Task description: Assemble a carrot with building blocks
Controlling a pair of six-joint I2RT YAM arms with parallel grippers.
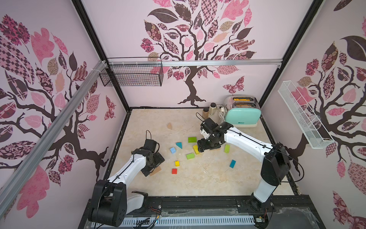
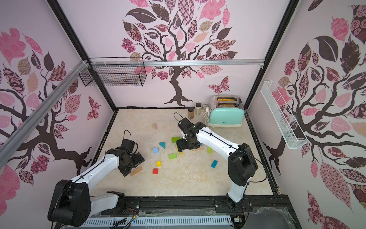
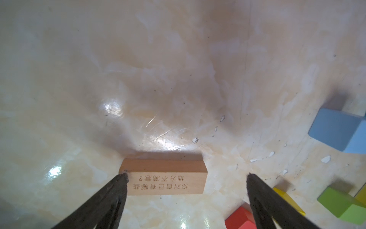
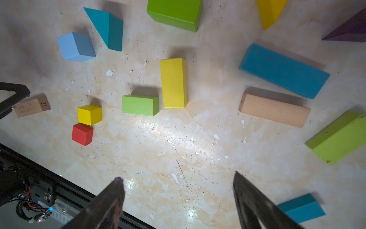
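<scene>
My open left gripper hovers at the table's left, by a wooden block with printed text (image 3: pixel 164 183); nothing is gripped. My open right gripper hangs over the middle-right, empty. Below it lie scattered blocks: yellow rectangle (image 4: pixel 173 84), light green (image 4: pixel 140 105), green (image 4: pixel 173 13), teal triangle (image 4: pixel 114 32), pale blue cube (image 4: pixel 76 46), yellow cube (image 4: pixel 89 114), red cube (image 4: pixel 82 134), long blue (image 4: pixel 284 70), plain wooden (image 4: pixel 274 110), lime (image 4: pixel 335 137), small blue (image 4: pixel 301 209), yellow wedge (image 4: pixel 270 11) and dark purple wedge (image 4: pixel 347 32).
A mint toaster (image 1: pixel 242 114) and several jars with a cable stand at the back right. A wire basket (image 1: pixel 130 74) and a white rack (image 1: pixel 305 114) hang on the walls. The table's back left and front are fairly clear.
</scene>
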